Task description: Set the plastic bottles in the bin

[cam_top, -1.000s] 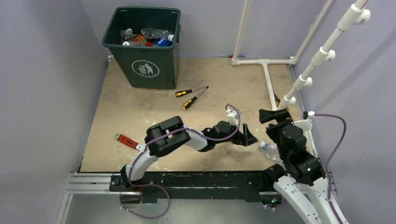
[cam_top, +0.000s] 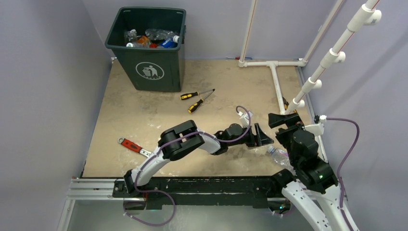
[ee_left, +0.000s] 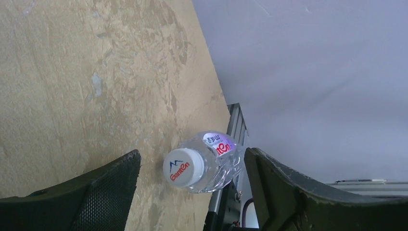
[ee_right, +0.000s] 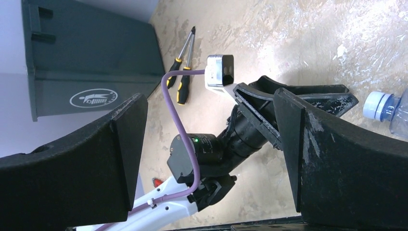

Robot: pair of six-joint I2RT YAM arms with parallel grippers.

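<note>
A clear plastic bottle [cam_top: 279, 156] with a white cap lies at the table's front right, partly under my right arm; in the left wrist view the bottle [ee_left: 211, 163] is just beyond and between the parted fingers of my left gripper, which holds nothing. My left gripper [cam_top: 260, 137] is just above-left of the cap. My right gripper [cam_top: 284, 120] hangs open above the right side; in the right wrist view the bottle [ee_right: 399, 113] shows at the right edge. The dark green bin [cam_top: 149, 72] at the back left holds several bottles.
Two screwdrivers [cam_top: 197, 103] lie right of the bin, a red-handled wrench [cam_top: 132, 146] at front left. White pipes [cam_top: 276, 84] stand along the back right near my right arm. The table's middle and left are mostly bare.
My left gripper moved right toward the bottle's cap. My right arm shifted very slightly right; the bottle looks unmoved.
</note>
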